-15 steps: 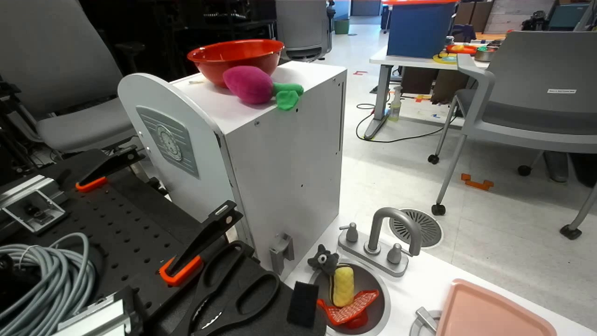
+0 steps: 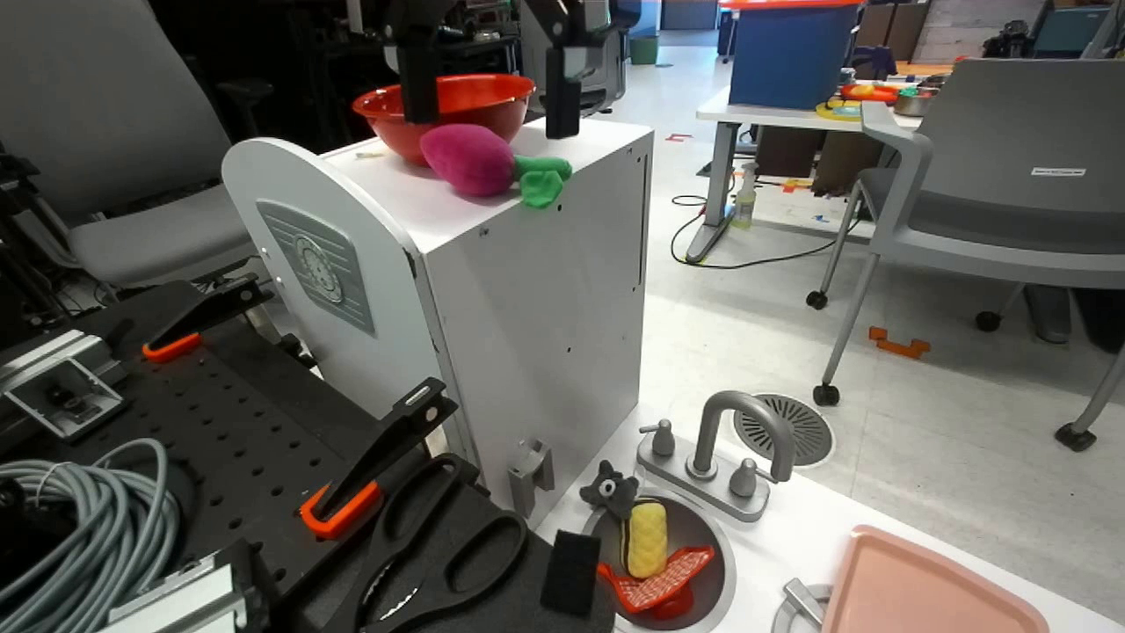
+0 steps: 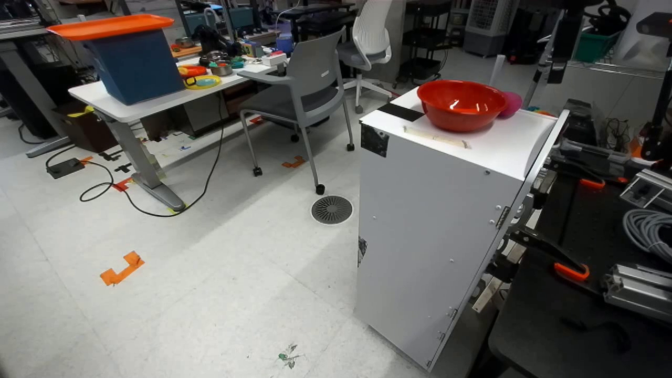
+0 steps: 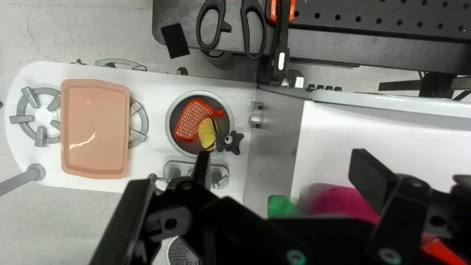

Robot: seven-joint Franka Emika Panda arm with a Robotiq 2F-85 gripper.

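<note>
My gripper [image 2: 490, 118] hangs open over the top of the white cabinet [image 2: 538, 264], its two black fingers spread wide and nothing between them. Below and close to it lies a magenta plush vegetable [image 2: 471, 160] with green leaves [image 2: 542, 181], against a red bowl [image 2: 511, 100] on the cabinet top. In the wrist view the plush [image 4: 342, 203] shows partly behind the gripper's body. A sink [image 4: 166, 119] holds a yellow-and-black plush [image 4: 206, 133] and a red checked item [image 4: 192, 119]; a dark grey plush [image 4: 230, 142] rests at its rim.
A silver faucet [image 2: 728, 411] stands beside the sink. A pink tray [image 4: 95, 128] lies over the stove burners. Large black scissors [image 2: 422, 570] and an upright clamp [image 2: 369, 464] stand near the cabinet on the black table [image 2: 232, 422].
One second ago the gripper was not in exterior view 1; now its fingers have come in from the top, above the bowl and the plush. The objects have not moved.
</note>
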